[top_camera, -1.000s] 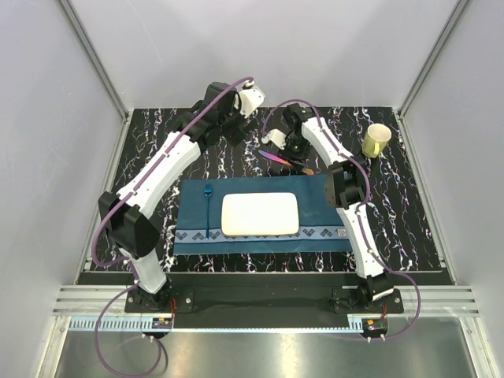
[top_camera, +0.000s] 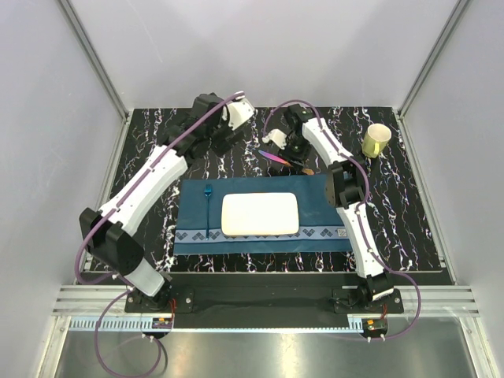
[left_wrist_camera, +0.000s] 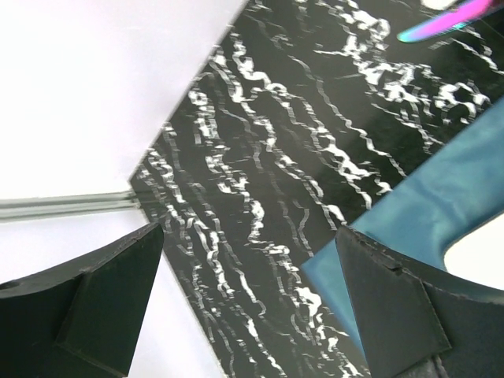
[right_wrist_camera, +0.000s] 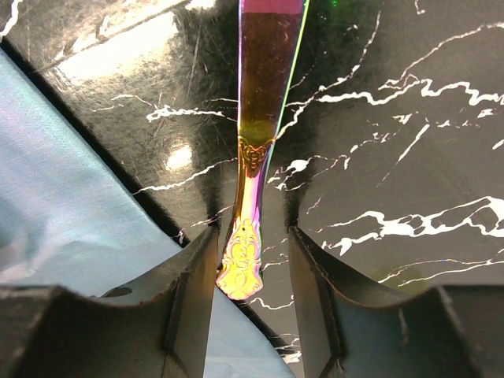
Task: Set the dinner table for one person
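Observation:
A blue placemat holds a white rectangular plate with a blue fork left of it. An iridescent knife lies on the marble behind the mat, also in the right wrist view. My right gripper is open, low over the knife's handle, one finger either side of it. My left gripper stands open above the marble at the back left, nothing between its fingers; the knife tip shows at top right of its view.
A yellow mug stands at the back right. The placemat's right part is bare. White walls bound the marble table at back and sides.
My left arm has shifted a little left and toward the front, its elbow lower in the top view. The right arm and table items show no visible change.

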